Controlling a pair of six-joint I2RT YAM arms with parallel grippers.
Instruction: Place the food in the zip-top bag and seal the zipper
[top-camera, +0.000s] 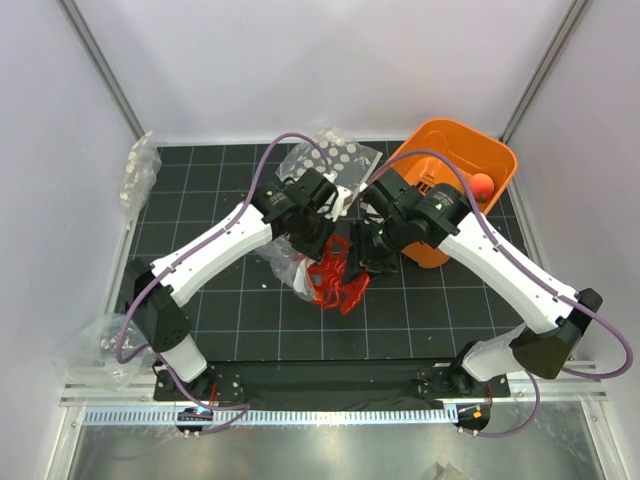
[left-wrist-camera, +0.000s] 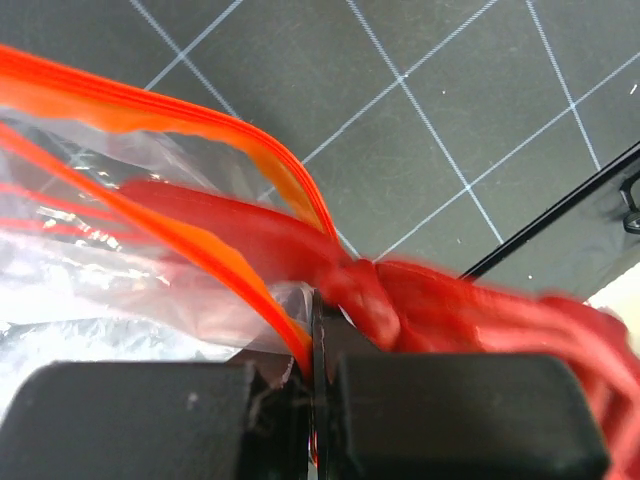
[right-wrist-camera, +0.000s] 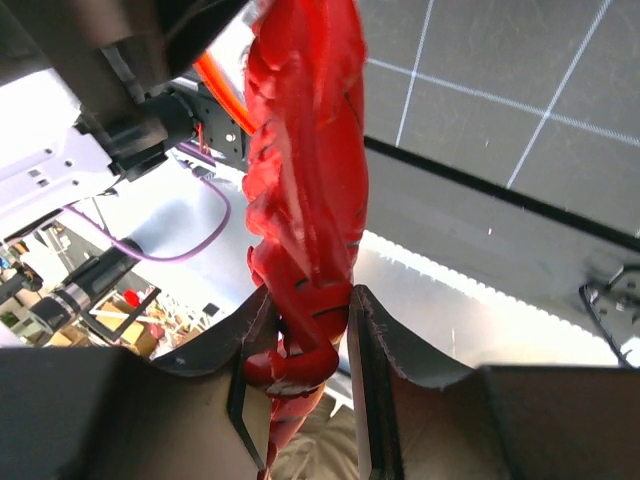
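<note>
A red rubbery food item, crab-like with long legs (top-camera: 332, 275), hangs between my two grippers above the dark mat. In the left wrist view, part of it (left-wrist-camera: 250, 235) lies inside the clear bag (left-wrist-camera: 90, 280) with its orange zipper (left-wrist-camera: 120, 110), and the rest spills out right. My left gripper is shut at the bag's rim. In the right wrist view my right gripper has its fingers closed around the red item (right-wrist-camera: 305, 160).
An orange bin (top-camera: 450, 150) with a round red fruit (top-camera: 481, 186) stands at the back right. Clear bags lie at the back, left edge and front left.
</note>
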